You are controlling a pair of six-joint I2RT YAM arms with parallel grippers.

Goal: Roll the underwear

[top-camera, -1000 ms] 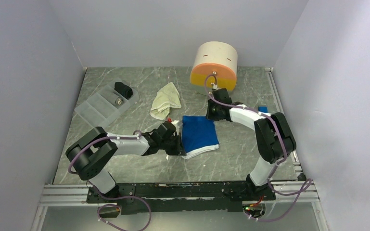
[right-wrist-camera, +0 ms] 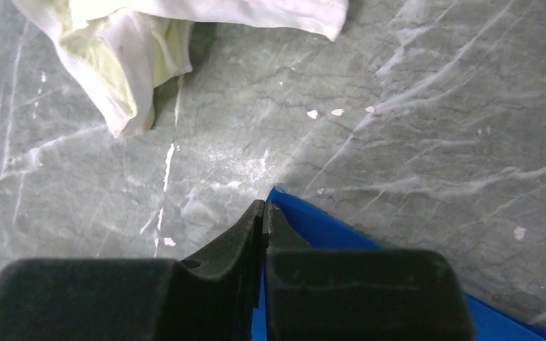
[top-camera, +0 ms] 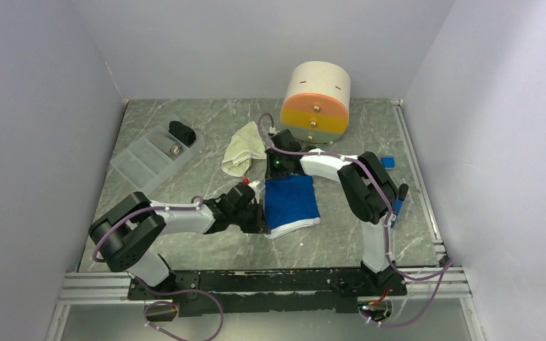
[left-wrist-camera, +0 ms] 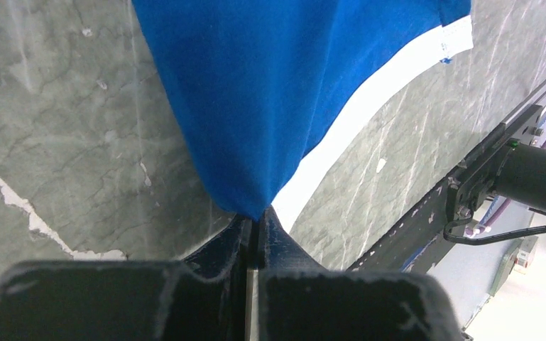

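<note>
The blue underwear lies spread on the table, its white band along the near edge. My left gripper is shut on its near left corner; in the left wrist view the blue cloth gathers to a point between the left fingertips. At the far left corner, my right gripper is low over the cloth. The right wrist view has the right fingers close together with a blue corner right at their tips. Whether they grip it cannot be told.
A crumpled pale cloth lies just beyond the far left corner. The clear divided tray at left holds a black roll. A small drawer cabinet stands at the back. Clear table lies right of the underwear.
My right gripper has moved left along the far edge of the underwear, from its right end to the left corner. The left gripper and the cloth have shifted slightly left.
</note>
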